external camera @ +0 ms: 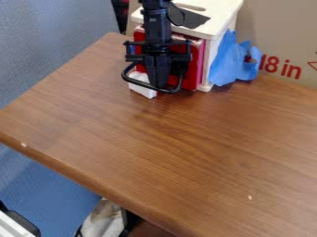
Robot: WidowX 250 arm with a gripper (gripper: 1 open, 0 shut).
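The black gripper point(158, 65) is at the front of a small cream box point(205, 17) with a red interior or front point(191, 70), at the back of the wooden table point(148, 157). A white piece point(141, 85) sits low at the box's front left, beside the gripper. The gripper hides much of the red part, and whether its fingers are open or shut, or on anything, cannot be made out.
A blue crumpled item point(232, 61) stands at the box's right, before cardboard with red print point(280, 65). The front and middle of the table are clear. Its left edge drops to a blue area.
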